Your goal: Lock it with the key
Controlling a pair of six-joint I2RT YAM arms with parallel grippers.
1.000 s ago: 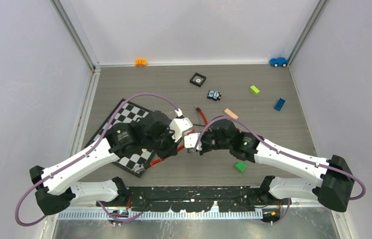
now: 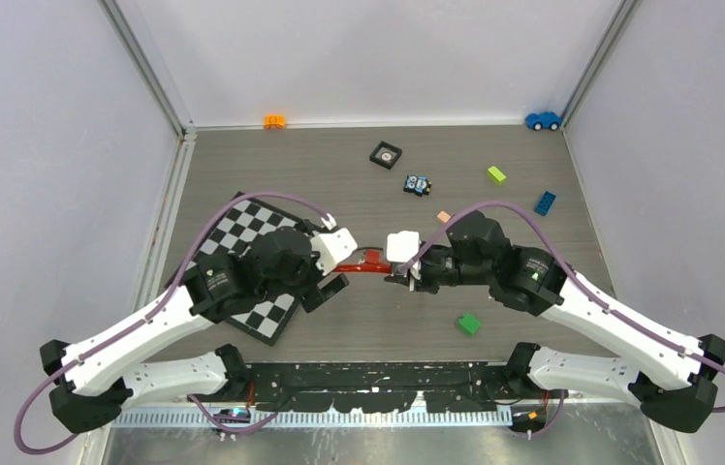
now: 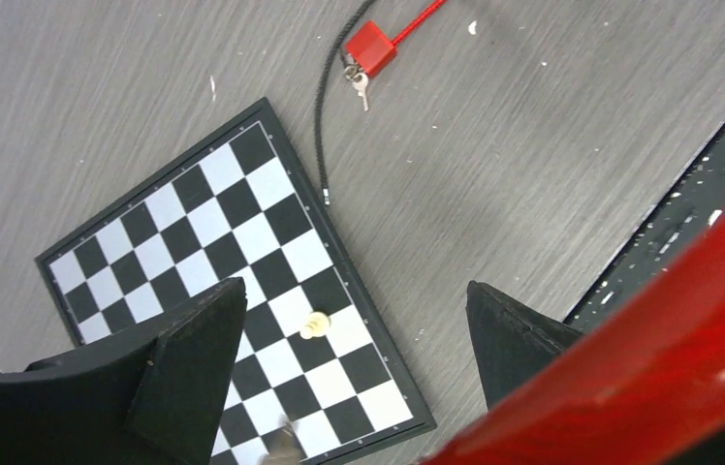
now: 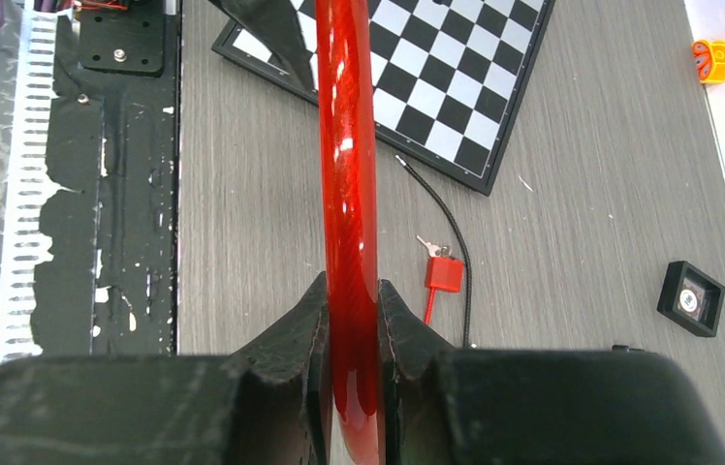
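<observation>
A thick glossy red cable (image 4: 349, 194) runs lengthwise through the right wrist view, with my right gripper closed around it. In the top view this red cable (image 2: 359, 268) spans between both arms. My left gripper stands open over the chessboard edge, nothing between its fingers; a blurred stretch of the red cable (image 3: 649, 349) crosses close to its camera at lower right. On the floor lies a small red lock (image 3: 371, 46), a silver key (image 3: 362, 87) beside it. Whether another key sits in the lock, I cannot tell.
The chessboard (image 2: 269, 312) lies at left with a small pale piece (image 3: 316, 325) on it. A black braided cord (image 4: 443, 208) is on the floor beside the lock. Farther back are a black square holder (image 2: 386, 155) and a small blue-black toy (image 2: 418, 185). A green block (image 2: 469, 324) sits nearer.
My left gripper has shifted left and away from the cable, its fingers opening. The right gripper has moved right with the red cable, which now lies nearly level instead of diagonal.
</observation>
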